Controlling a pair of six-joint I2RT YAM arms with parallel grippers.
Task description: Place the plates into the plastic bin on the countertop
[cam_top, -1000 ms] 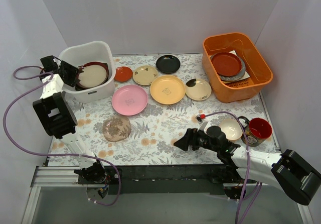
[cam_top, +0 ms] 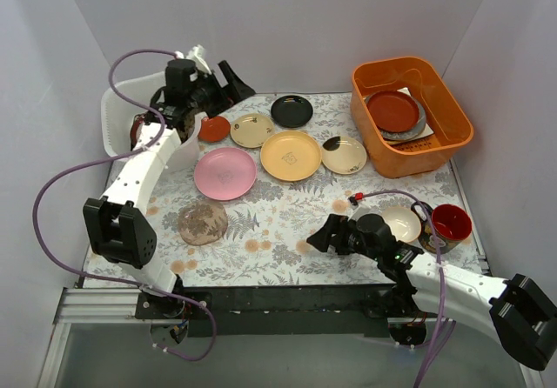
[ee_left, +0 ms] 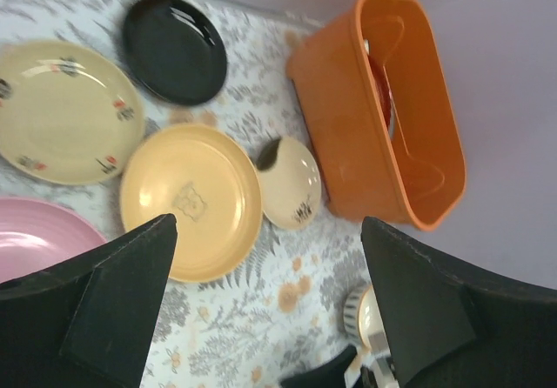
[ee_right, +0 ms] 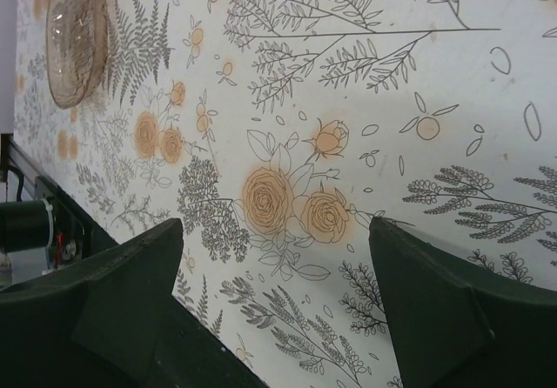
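My left gripper (cam_top: pixel 228 88) is open, raised just right of the white bin (cam_top: pixel 126 101) at the back left, which holds plates and is partly hidden by the arm. On the counter lie a red plate (cam_top: pixel 214 129), cream plate (cam_top: pixel 251 130), black plate (cam_top: pixel 291 110), yellow plate (cam_top: pixel 290 155), pink plate (cam_top: pixel 224 173), a smaller cream plate (cam_top: pixel 344 155) and a clear brownish plate (cam_top: pixel 202 223). An orange bin (cam_top: pixel 409 157) at the back right holds more plates. My right gripper (cam_top: pixel 326 233) is open, low over the bare front right counter.
A cream bowl (cam_top: pixel 400 221) and a red mug (cam_top: pixel 452 221) stand at the right behind my right arm. Purple cables run along both arms. The middle front of the counter is clear.
My left gripper has risen and swung right from the white bin's far left to its right rim, toward the plates. The right arm is almost still.
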